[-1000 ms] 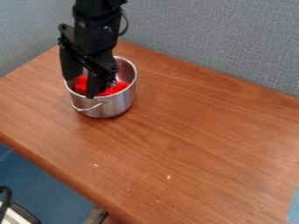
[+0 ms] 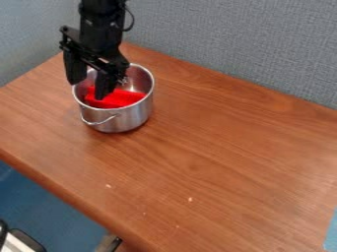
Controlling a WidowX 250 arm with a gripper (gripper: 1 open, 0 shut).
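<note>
A steel pot [image 2: 121, 119] with a wire handle sits on the wooden table near its back left. Red material [image 2: 126, 99] lies inside it. My black gripper [image 2: 95, 83] hangs over the pot's left half, its fingertips at or inside the rim. I cannot tell whether it is open or shut, or whether anything is between its fingers.
The table [image 2: 211, 167] is clear to the right and front of the pot. A grey padded wall [image 2: 250, 49] runs behind the table. Cables and other items lie beyond the table's left edge at the bottom left.
The gripper has shifted slightly and risen a little over the last second. The pot stands in the same place.
</note>
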